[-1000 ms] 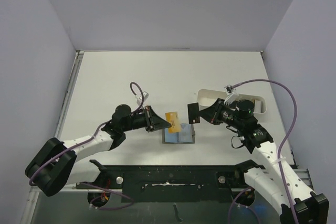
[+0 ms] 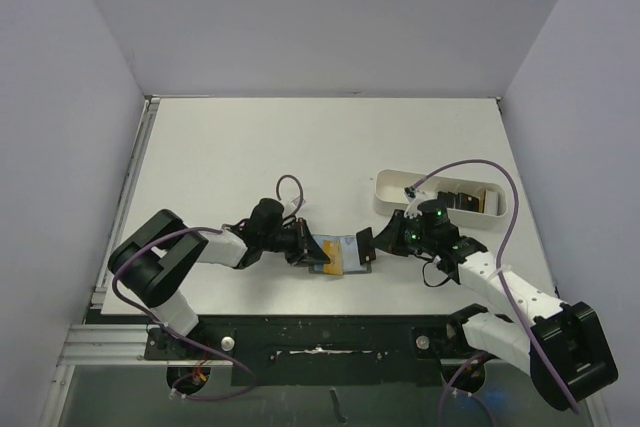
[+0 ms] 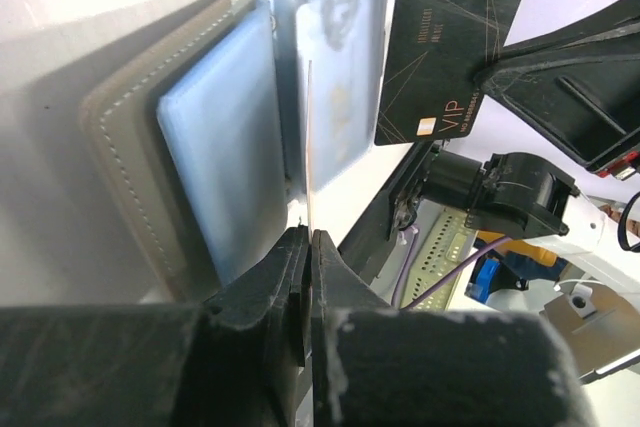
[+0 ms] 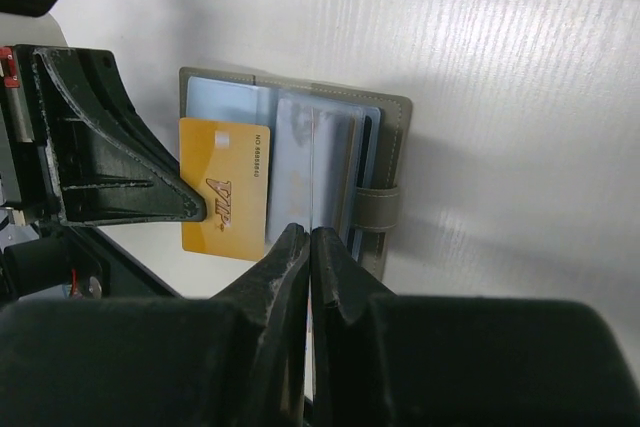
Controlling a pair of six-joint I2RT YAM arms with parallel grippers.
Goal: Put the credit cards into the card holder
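Observation:
An open card holder (image 4: 376,209) with pale blue sleeves lies at the table's front middle. My left gripper (image 2: 314,254) is shut on a gold card (image 4: 225,217), which lies over the holder's left side in the right wrist view and appears edge-on in the left. My right gripper (image 2: 382,245) is shut on a black VIP card, held at the holder's right side; in the right wrist view that card is a thin line between the fingers.
A white tray (image 2: 390,187) with dark and light items stands at the back right, behind my right arm. The back and left of the table are otherwise clear.
Both grippers have come lower and nearer the front with their cards. The gold card has moved down onto the holder; the black card has descended toward the holder's right side.

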